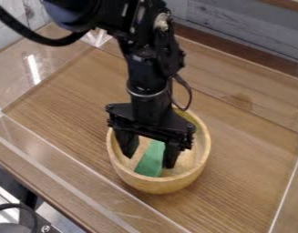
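A round light wooden bowl (163,180) sits on the wooden surface, with a green object (150,158) lying inside it. My black gripper (149,149) is lowered into the bowl, open, its two fingers on either side of the green object. Whether they touch it I cannot tell; part of the bowl's inside is hidden behind the gripper.
The wooden surface (243,136) is clear to the left and right of the bowl. A pale wall stands along the back. Black cables and a white area show at the lower left edge.
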